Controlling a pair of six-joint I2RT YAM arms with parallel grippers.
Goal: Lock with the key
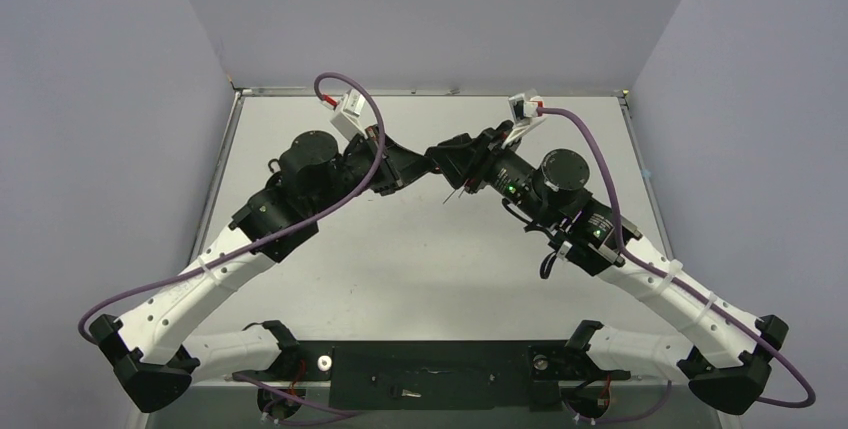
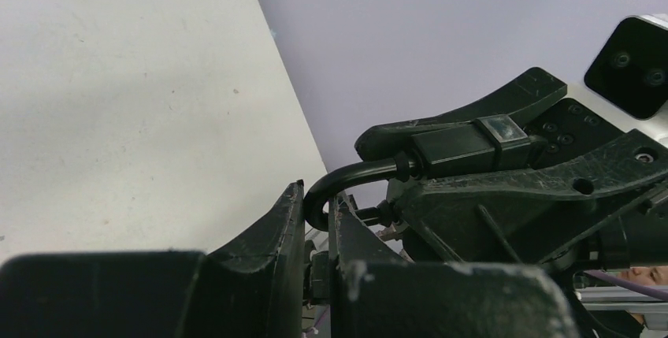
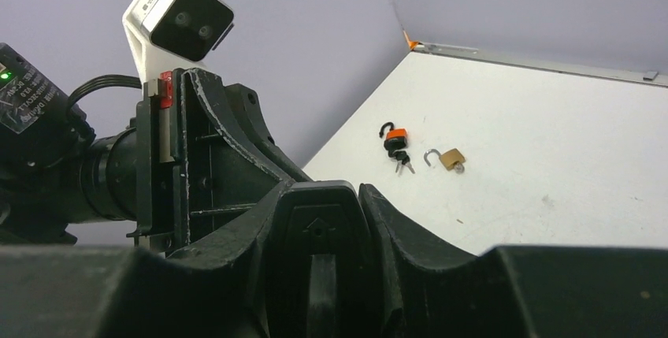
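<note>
In the left wrist view, a black padlock (image 2: 461, 149) with a curved shackle (image 2: 350, 174) is held between the two arms. The bend of the shackle passes between the fingertips of my left gripper, shut on it. My right gripper is shut on the padlock's body, whose end face fills the gap between the fingers in the right wrist view. From above, both grippers nearly meet over the board's middle, hiding most of the lock. Keys (image 3: 404, 161) lie on the board, beside an orange-and-black padlock (image 3: 395, 139).
A brass padlock (image 3: 452, 158) with its shackle open rests on the white board (image 3: 567, 141) near the other lock. Metal rails edge the board (image 1: 400, 279), and grey walls rise around it. Its front half is clear in the top view.
</note>
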